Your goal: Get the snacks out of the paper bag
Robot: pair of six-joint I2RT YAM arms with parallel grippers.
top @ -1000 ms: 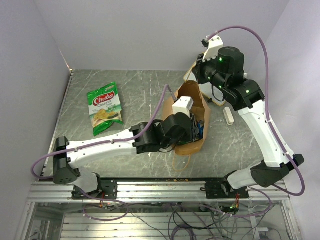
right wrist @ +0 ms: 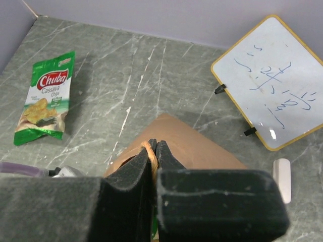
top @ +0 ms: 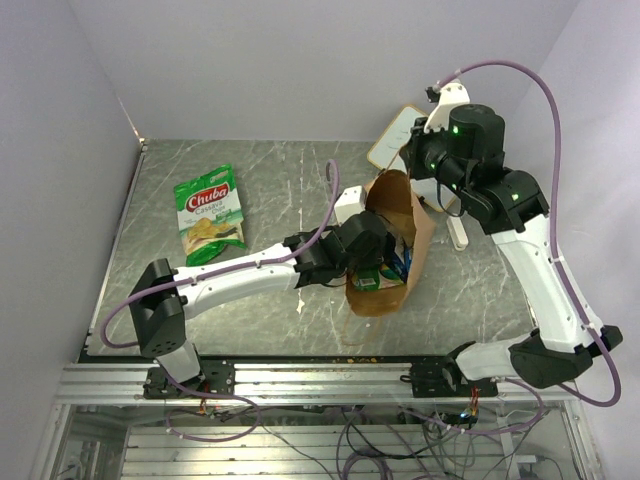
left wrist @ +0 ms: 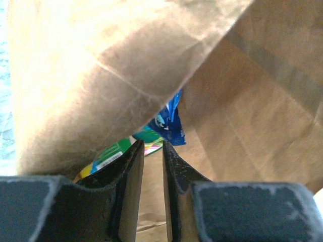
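Note:
The brown paper bag (top: 415, 245) stands on the right half of the table, its mouth tilted open. Its cord handle (right wrist: 152, 159) is pinched in my right gripper, which is shut at the bag's far rim. Inside the bag, my left gripper has its fingers close together, with the edge of a green snack packet (left wrist: 152, 147) between the tips. A blue wrapper (left wrist: 171, 123) lies just beyond them. In the top view, the green packet (top: 375, 278) shows below the left wrist. A Chuba chips bag (top: 209, 215) lies flat on the left of the table.
At the back right lies a small whiteboard (right wrist: 272, 83) with a white eraser (right wrist: 282, 179) near it. The marble tabletop (top: 265, 185) is clear around the Chuba bag. Walls rise behind and at both sides.
The paper bag swung right, and green packaging now shows in its mouth. My left gripper shifted within it. The right arm moved slightly right.

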